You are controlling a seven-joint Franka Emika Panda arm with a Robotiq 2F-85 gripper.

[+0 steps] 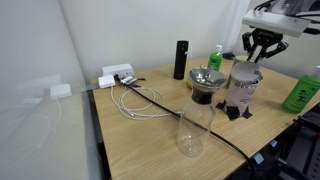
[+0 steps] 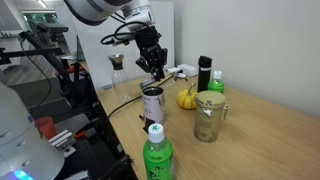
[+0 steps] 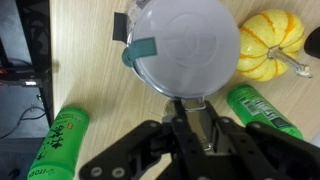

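A white canister (image 1: 242, 92) with dark marks near its base stands upright on the table, right of centre in exterior view 1. My gripper (image 1: 256, 54) points down at its top from above. Exterior view 2 shows the gripper (image 2: 158, 76) just over the canister (image 2: 153, 108). In the wrist view the pale round top (image 3: 195, 45) fills the upper middle, and a teal strip (image 3: 140, 49) crosses its left side. The gripper appears shut at this top's near edge; whether it pinches a separate lid or the canister's own rim is unclear.
Close beside the canister are a metal bowl (image 1: 207, 77), a small pumpkin (image 3: 272, 42) and a tan jar (image 2: 210, 116). Green bottles (image 2: 158, 155) stand around it. A clear glass (image 1: 195, 130) and a black cable (image 1: 205, 132) lie left. The left table is mostly free.
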